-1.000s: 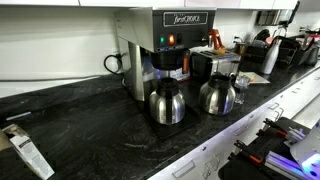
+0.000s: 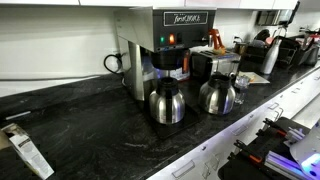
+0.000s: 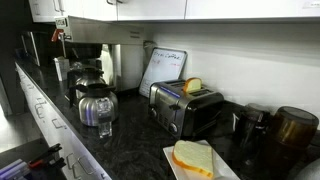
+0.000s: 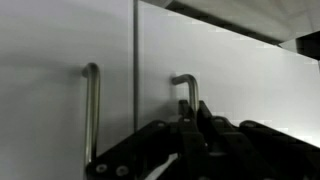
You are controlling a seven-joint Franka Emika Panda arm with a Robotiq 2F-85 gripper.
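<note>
In the wrist view, my gripper is shut on a slim metal handle [image 4: 187, 80] on a pale, flat cabinet front [image 4: 245, 85]. The bent end of the handle stands clear of the fingers; its lower part is hidden by them. Left of it, across a dark seam, a second metal handle [image 4: 92, 115] runs alongside, untouched. The gripper's hold cannot be made out in the exterior views.
A coffee machine [image 2: 180, 28], two steel carafes [image 2: 167, 104] [image 2: 217, 95] and a toaster [image 3: 187, 108] stand on the dark counter [image 2: 80, 130]. Sandwich bread [image 3: 194, 157] lies at the front right in exterior view 2. The counter's left stretch is mostly bare.
</note>
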